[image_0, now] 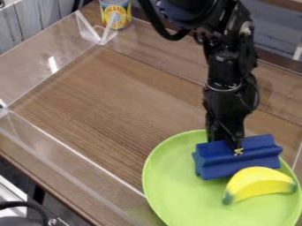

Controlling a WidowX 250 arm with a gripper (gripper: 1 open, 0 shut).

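Observation:
The black gripper (231, 141) reaches down from the top onto a blue ridged block (215, 164) resting on a green plate (177, 187). Its tips are at the block's upper side and partly hidden, so whether they grip it cannot be told. A yellow toy banana (257, 184) lies on the plate, just in front of the block.
A can (115, 13) and clear plastic pieces (94, 26) sit at the back left. The wooden tabletop (106, 106) is bare left of the plate. A dark cable (24, 206) shows at the lower left, beyond the table's edge.

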